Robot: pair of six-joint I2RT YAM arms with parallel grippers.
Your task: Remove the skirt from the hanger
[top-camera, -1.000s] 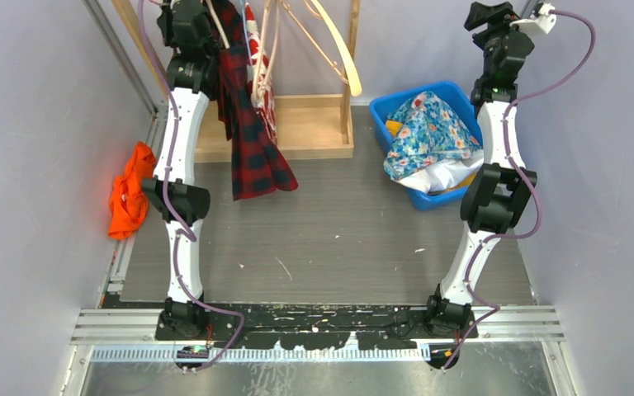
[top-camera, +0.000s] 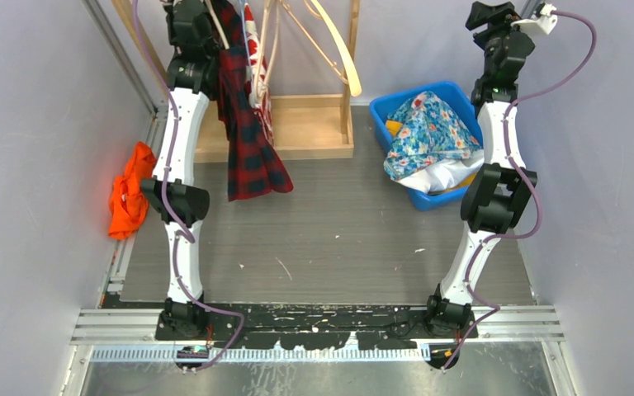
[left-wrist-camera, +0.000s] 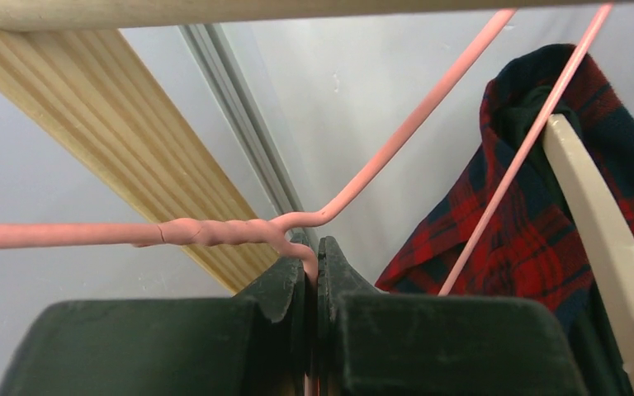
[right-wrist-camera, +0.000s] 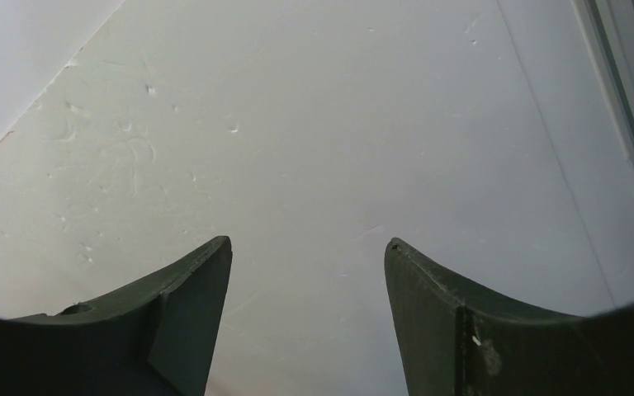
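Observation:
The red and dark plaid skirt (top-camera: 252,157) hangs from the wooden rack (top-camera: 348,99), also seen as plaid cloth (left-wrist-camera: 528,239) at the right of the left wrist view. There my left gripper is shut, with one arm of a pink wire hanger (left-wrist-camera: 215,232) running down between its fingers and the twisted stem pointing left above them. A cream hanger arm (left-wrist-camera: 594,223) meets the cloth. At the top right, my right gripper has its fingers apart, with only grey wall between them.
A blue bin (top-camera: 421,202) with floral and white cloths stands right of the rack. Orange cloth (top-camera: 130,194) lies at the left wall. The front middle of the floor (top-camera: 322,247) is clear.
The skirt's lower part has swung left. My left gripper has shifted slightly at the rack. The right arm looks still.

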